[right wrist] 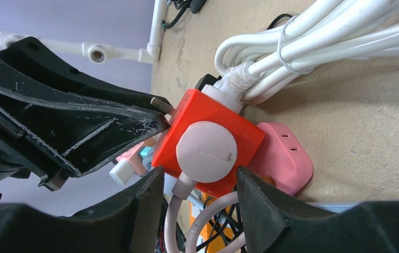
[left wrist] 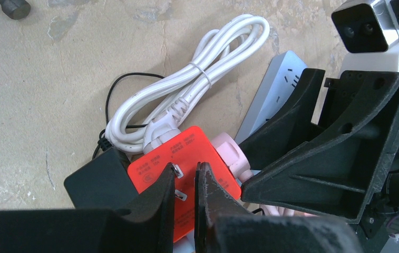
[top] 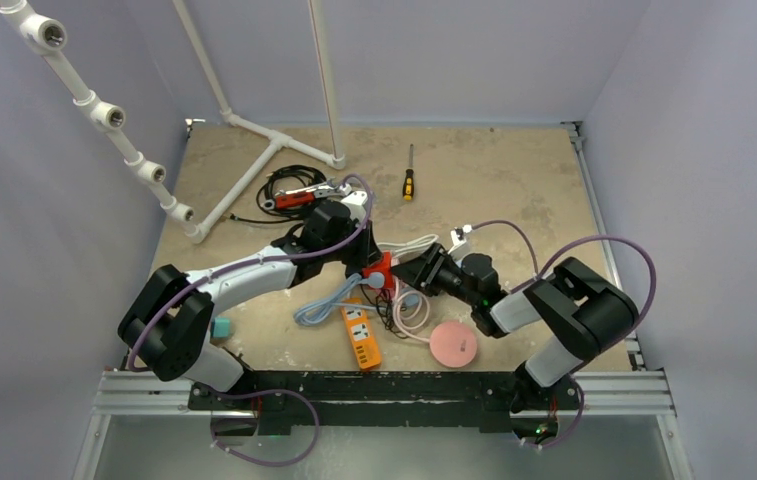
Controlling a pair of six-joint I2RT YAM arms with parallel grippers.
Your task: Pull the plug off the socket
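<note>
A red socket block [right wrist: 250, 138] has a round pale pink plug [right wrist: 205, 150] in its near face and a white plug [right wrist: 219, 93] in another side. In the left wrist view, the pink plug [left wrist: 229, 153] shows on the block's right side. My left gripper is shut on the red block from above. My right gripper is part open, its fingertips just below either side of the pink plug; whether they touch it I cannot tell.
An orange power strip [top: 362, 340], coiled cables, a pink disc [top: 453, 343] and a screwdriver [top: 409, 183] lie around. The back right of the table is clear. White pipes stand at the back left.
</note>
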